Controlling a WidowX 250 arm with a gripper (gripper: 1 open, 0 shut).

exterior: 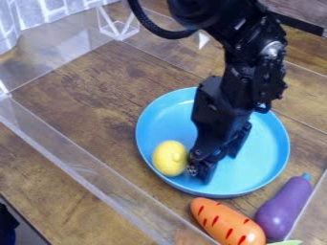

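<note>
A yellow egg-shaped object (170, 158) lies on the left part of a blue plate (261, 172). My black gripper (200, 165) reaches down into the plate, its fingertips just right of the yellow object; whether they are open or shut is hard to see, and I cannot tell if they touch it.
An orange toy carrot (228, 220) and a purple toy eggplant (284, 208) lie in front of the plate, with a bit of green at the lower right. A clear plastic edge (76, 167) runs along the left; bare wood (90, 96) is left of the plate.
</note>
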